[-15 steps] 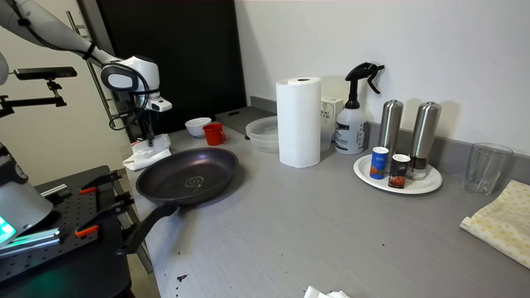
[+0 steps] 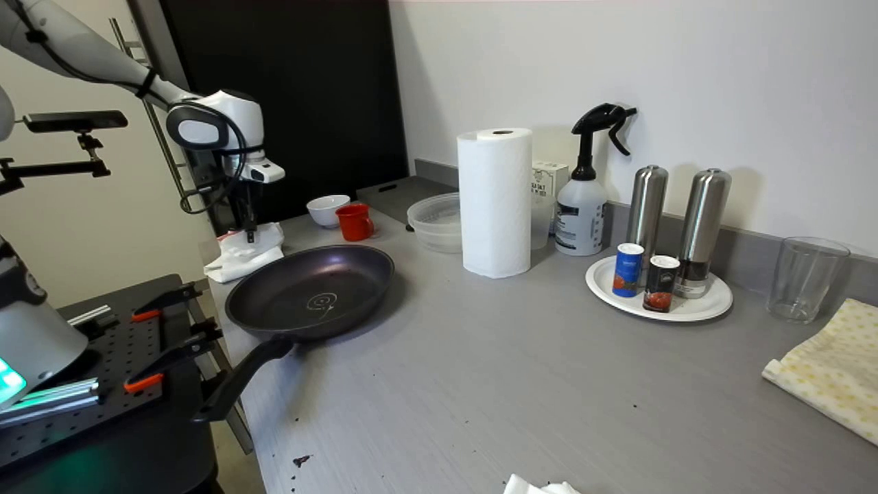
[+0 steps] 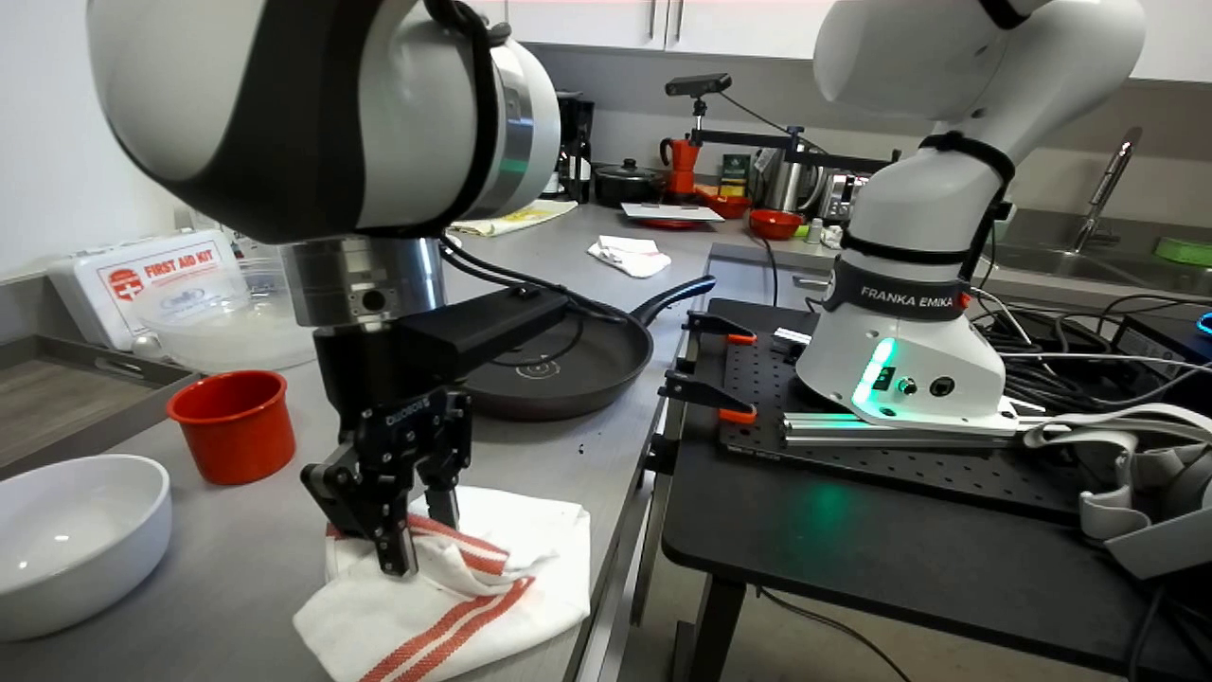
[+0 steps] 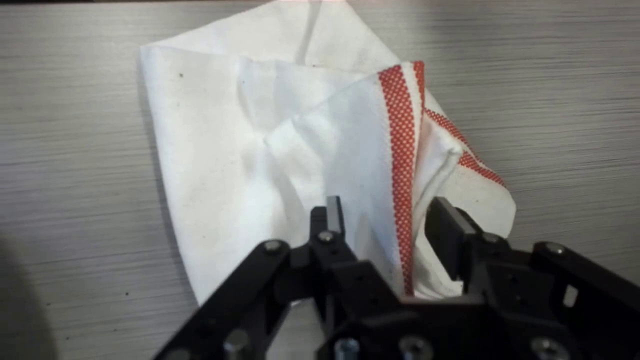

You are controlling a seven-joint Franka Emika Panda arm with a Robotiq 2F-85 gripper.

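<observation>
A white cloth with red stripes point(image 3: 500, 591) lies rumpled on the counter near its edge; in the wrist view the cloth point(image 4: 222, 150) spreads under and ahead of my fingers. My gripper points down at it, its fingers partly apart on either side of a raised, striped fold. In exterior view 2 the gripper point(image 3: 420, 540) is low over the cloth, fingertips at the fabric. Exterior view 1 shows the gripper point(image 2: 249, 234) above the cloth point(image 2: 247, 259), with much of the detail too small to make out. Whether the fingers press on the fold cannot be told.
Close by stand a dark frying pan point(image 2: 317, 288), a red cup point(image 3: 233, 426) and a white bowl point(image 3: 80, 540). A paper towel roll point(image 2: 495, 206) and a plate with shakers point(image 2: 605, 284) are farther along. Much of the counter's middle is clear.
The arm looks almost unmoved. Around the fingertips the cloth's outline differs slightly.
</observation>
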